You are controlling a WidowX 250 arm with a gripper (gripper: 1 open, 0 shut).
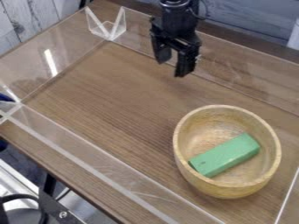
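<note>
My black gripper (176,56) is at the top centre of the camera view, over the back of the wooden table, with its fingers pointing down and apart. I see nothing held between them. At the lower right a round tan bowl (188,122) holds a green block (225,155).
The wooden table (105,114) is clear through the middle and left. A clear plastic piece (107,24) stands at the back left. Black cables lie off the table's lower left.
</note>
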